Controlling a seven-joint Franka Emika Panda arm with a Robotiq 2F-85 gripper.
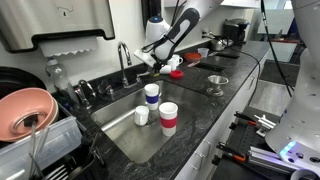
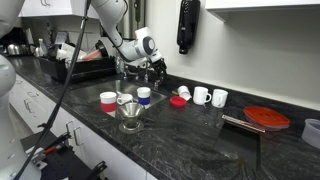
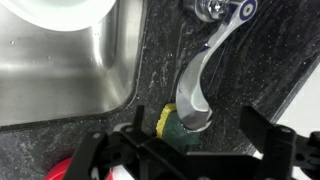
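Observation:
In the wrist view my gripper is open, its dark fingers spread wide. Between and beyond them appear the rounded end of a silver faucet handle and a green and yellow sponge; I see nothing clasped. From exterior view 1, the gripper hangs low over the counter behind the sink, to the right of the tall faucet. Exterior view 2 has the gripper near the wall; its fingertips are too small to make out there.
The metal sink holds a white cup. A purple-banded cup and a red-banded cup stand in it too. White mugs, a red bowl and a silver funnel-like vessel occupy the counter. Its right front is clear.

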